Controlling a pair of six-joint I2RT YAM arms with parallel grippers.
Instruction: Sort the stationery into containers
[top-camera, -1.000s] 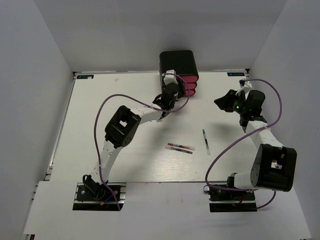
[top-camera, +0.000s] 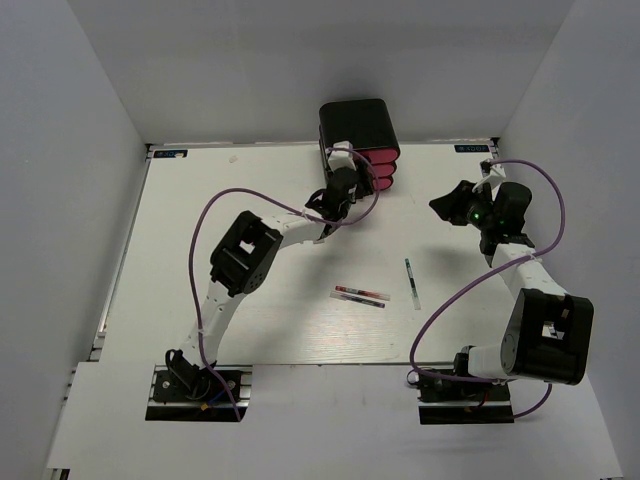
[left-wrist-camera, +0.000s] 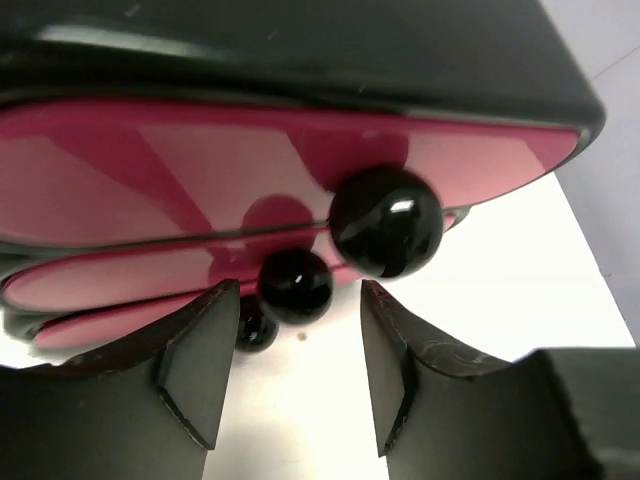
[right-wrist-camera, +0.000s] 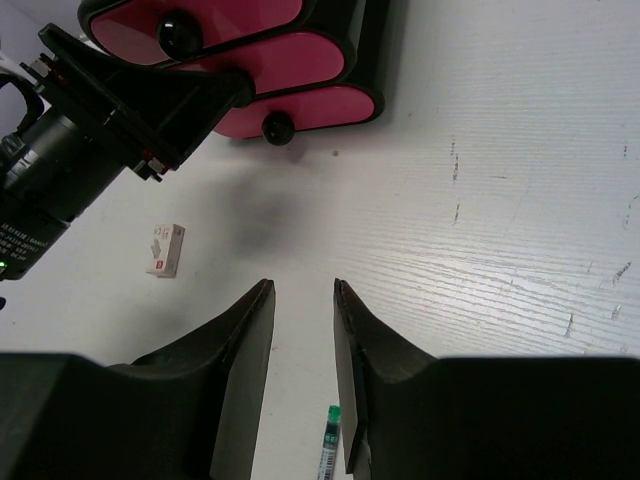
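A black drawer cabinet (top-camera: 358, 125) with pink drawer fronts stands at the back of the table. My left gripper is open in front of it; in the left wrist view the middle drawer's black knob (left-wrist-camera: 295, 286) appears between the fingertips, though contact cannot be told. The top knob (left-wrist-camera: 387, 221) is above and to the right. All drawers look closed. My right gripper hangs apart over the right side, its fingers separated and empty. On the table lie a red-marked pen (top-camera: 362, 293), a dark pen (top-camera: 357, 300) and a green-tipped pen (top-camera: 412, 284).
A small pale block, probably an eraser (right-wrist-camera: 165, 250), lies on the table below the left arm. Purple cables loop from both arms. The table (top-camera: 180, 230) is bare on the left, and free room surrounds the pens.
The cabinet has shifted very slightly to the right since a second ago. My left gripper has moved only a few pixels at the drawers. The pens have stayed put, and the right arm is almost still.
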